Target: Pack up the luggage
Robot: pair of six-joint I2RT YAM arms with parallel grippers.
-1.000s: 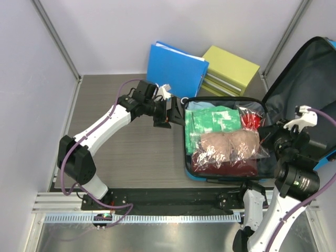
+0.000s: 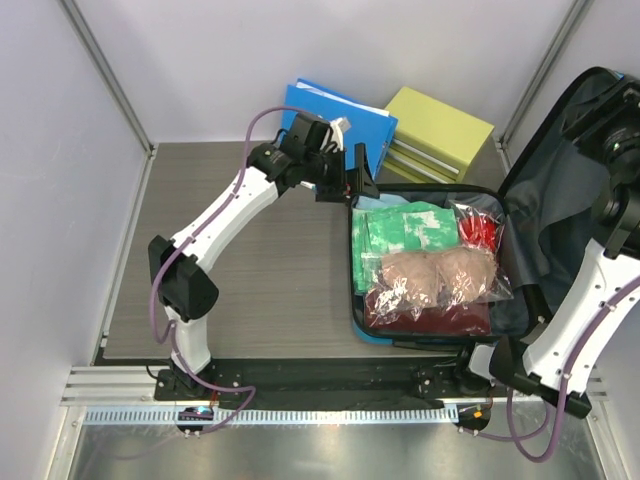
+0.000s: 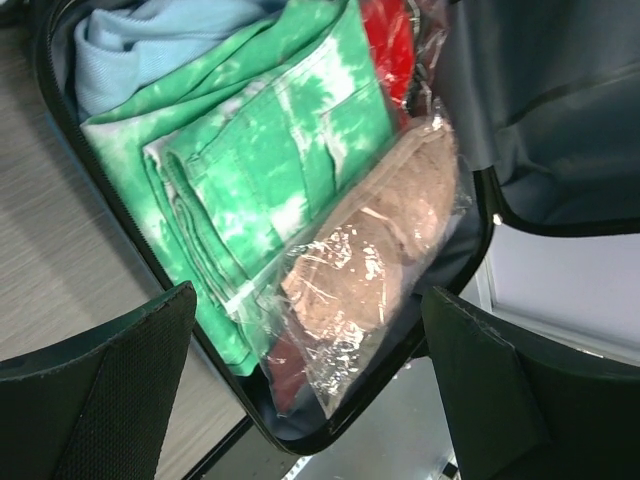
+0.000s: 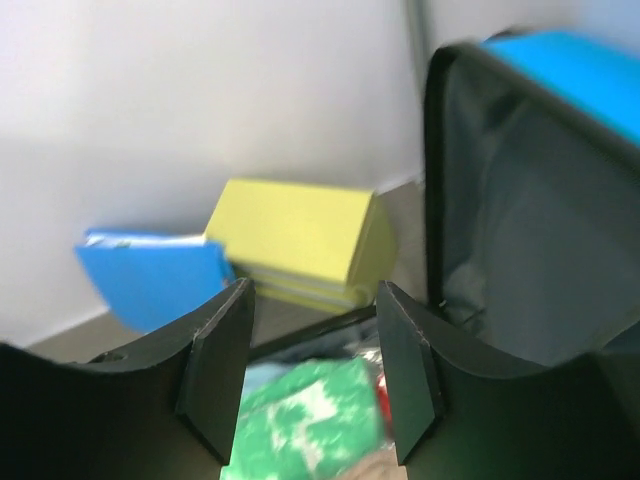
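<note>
The open suitcase (image 2: pixel 360 320) holds folded green cloth (image 2: pixel 410 228), light blue cloth (image 3: pixel 150 45), a red bagged item (image 2: pixel 478 230), bagged tan items (image 2: pixel 440 275) and dark red fabric (image 2: pixel 420 320). My left gripper (image 2: pixel 360 172) is open above the suitcase's back left corner; its wrist view looks down on the contents with nothing between the fingers. My right gripper is high at the lid's side, pointing across the contents, its fingers apart with nothing visible between them.
A blue binder (image 2: pixel 335 120) and a yellow-green box (image 2: pixel 440 130) stand at the back against the wall. The suitcase lid (image 2: pixel 540 200) stands raised on the right. The table's left part is clear.
My left gripper has risen and moved toward the back right. My right arm has swung up and back from the suitcase's right side toward the upper right of the lid.
</note>
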